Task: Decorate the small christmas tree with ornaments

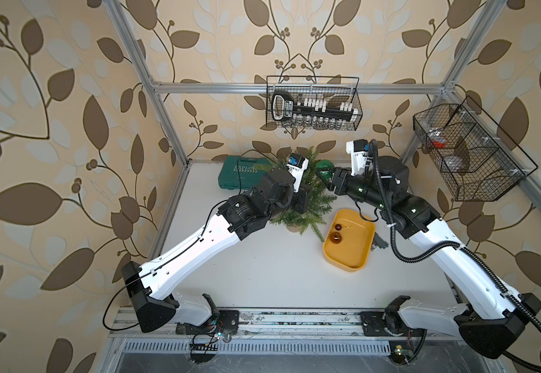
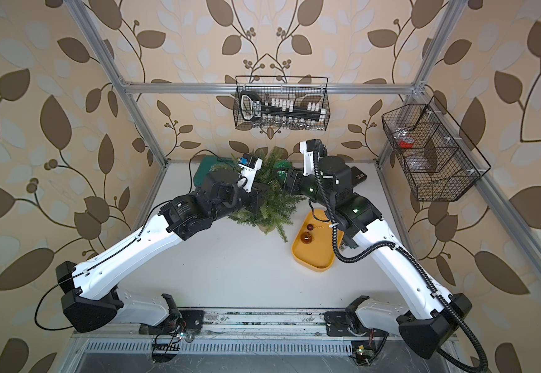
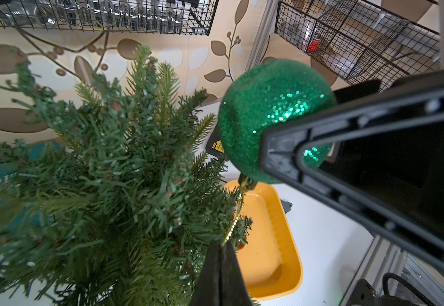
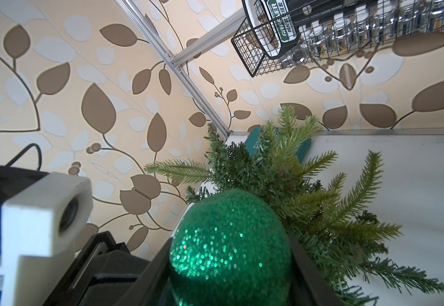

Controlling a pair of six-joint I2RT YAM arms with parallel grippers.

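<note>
A glittery green ball ornament [image 4: 229, 250] is between the fingers of my right gripper [image 1: 331, 177], at the right of the small tree [image 3: 125, 193]'s upper branches. In the left wrist view a gold cord runs from the ornament's cap down to the tips of my left gripper, which is shut on it. In the top views my left gripper is at the tree's middle, partly hidden behind its own housing. Whether the right fingers grip the ball firmly is hidden behind the ball.
A yellow tray [image 1: 357, 251] with small dark red ornaments sits right of the tree. A green case [image 1: 233, 171] lies at the back left. Wire baskets [image 1: 314, 115] hang on the back and right walls. The front of the white table [image 1: 233, 273] is clear.
</note>
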